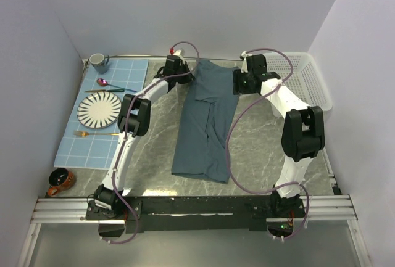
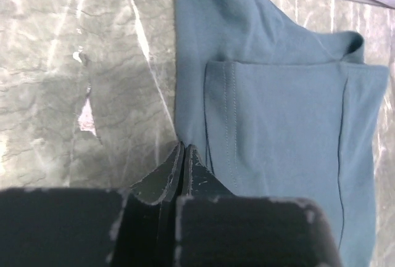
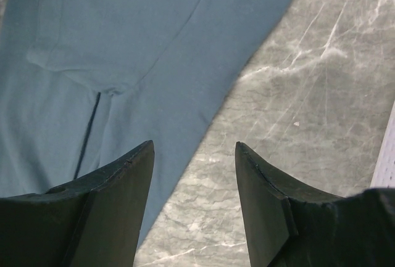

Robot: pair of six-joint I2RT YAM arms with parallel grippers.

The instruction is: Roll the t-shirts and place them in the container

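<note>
A grey-blue T-shirt (image 1: 200, 131) lies lengthwise on the marble table, its upper part folded. My left gripper (image 1: 188, 76) is at its upper left edge; in the left wrist view the fingertips (image 2: 184, 156) are shut on that edge of the fabric (image 2: 284, 125). My right gripper (image 1: 239, 81) is over the shirt's upper right edge; in the right wrist view its fingers (image 3: 105, 199) stand apart above the fabric (image 3: 154, 63) and bare table, nothing between them.
A white basket (image 1: 308, 82) stands at the back right. On the left are a blue mat (image 1: 77, 153) with a plate (image 1: 99, 110) and cutlery, a grey mug (image 1: 99, 63) and a brown cup (image 1: 60, 180).
</note>
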